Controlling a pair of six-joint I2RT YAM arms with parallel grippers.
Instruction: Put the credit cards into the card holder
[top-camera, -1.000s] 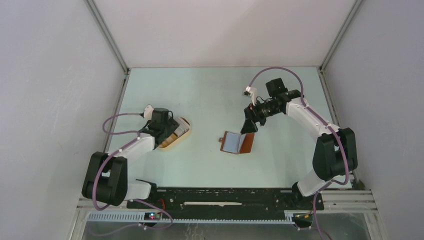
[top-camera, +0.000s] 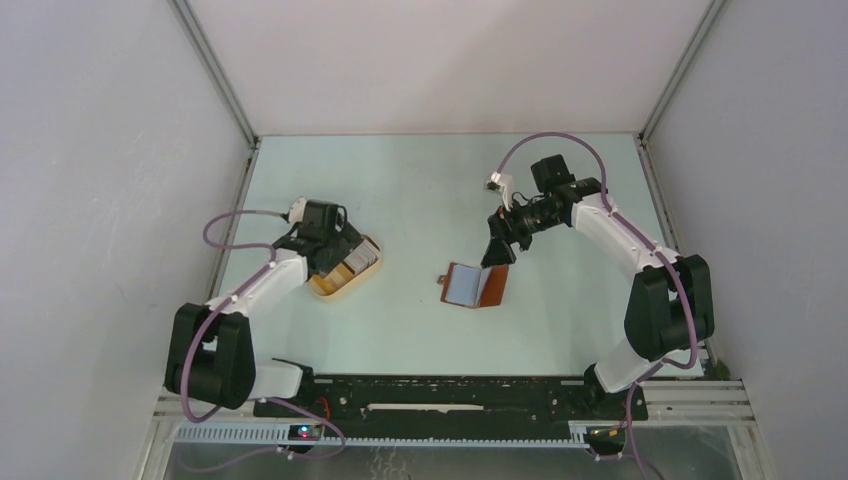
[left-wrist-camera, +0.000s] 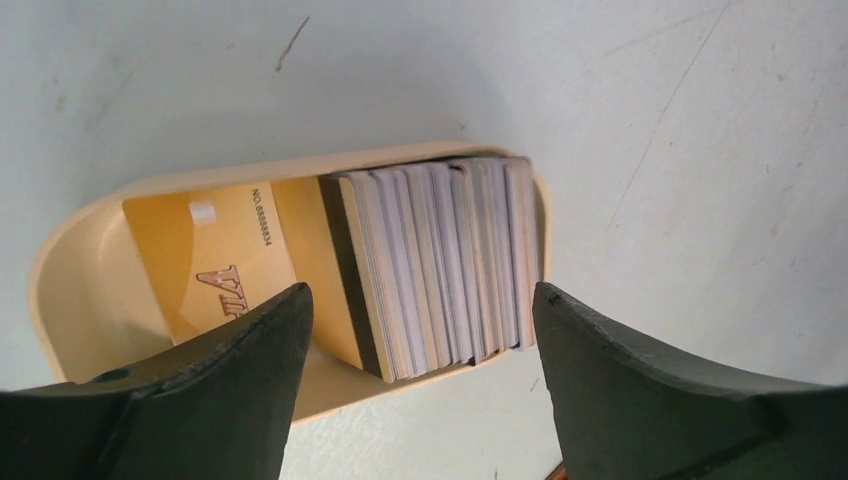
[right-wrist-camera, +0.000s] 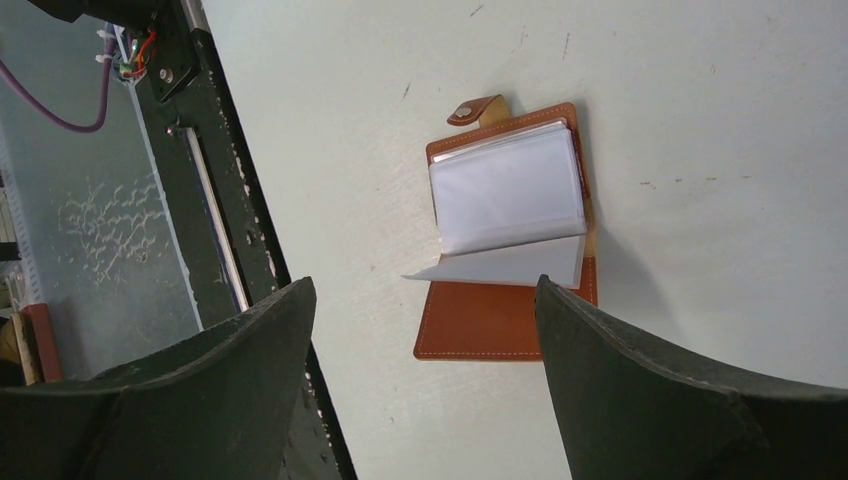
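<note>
In the left wrist view a cream box (left-wrist-camera: 95, 255) holds a row of upright cards (left-wrist-camera: 425, 265) packed at one end. A yellow card (left-wrist-camera: 215, 265) with print on it lies flat in the emptier end. My left gripper hovers over the box, fingers apart, nothing between them. The brown card holder (right-wrist-camera: 480, 330) lies opened on the table, its clear sleeves (right-wrist-camera: 510, 190) showing and one sleeve leaf (right-wrist-camera: 505, 265) standing partly up. Above the holder my right gripper stands open and empty.
A short strap (right-wrist-camera: 475, 110) with a snap sticks out from the holder's edge. The white table (top-camera: 410, 190) is clear between box and holder. A dark rail (top-camera: 440, 410) runs along the front edge.
My left arm has shifted slightly, its gripper rising a little in the top view over the box. The right arm, the box and the holder look unmoved.
</note>
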